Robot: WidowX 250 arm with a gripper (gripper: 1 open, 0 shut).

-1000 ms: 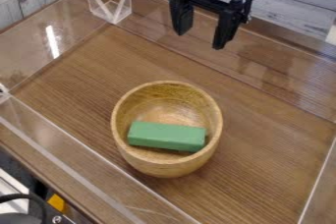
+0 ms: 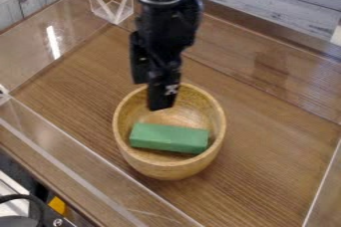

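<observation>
A wooden bowl [image 2: 200, 161] sits in the lower middle of the table, with a green rectangular block [image 2: 170, 137] lying inside it. My black gripper [image 2: 152, 72] hangs above the back left part of the bowl, fingers pointing down and spread open, with nothing visible between them. The arm above it hides part of the table behind.
The wooden tabletop [image 2: 273, 102] is clear to the right and left of the bowl. A clear plastic V-shaped object [image 2: 114, 7] stands at the back left. White boards line the back edge, and dark cables show at the lower left corner.
My gripper has come forward and down from the back of the table toward the bowl, also moving left. The bowl and green block have not moved.
</observation>
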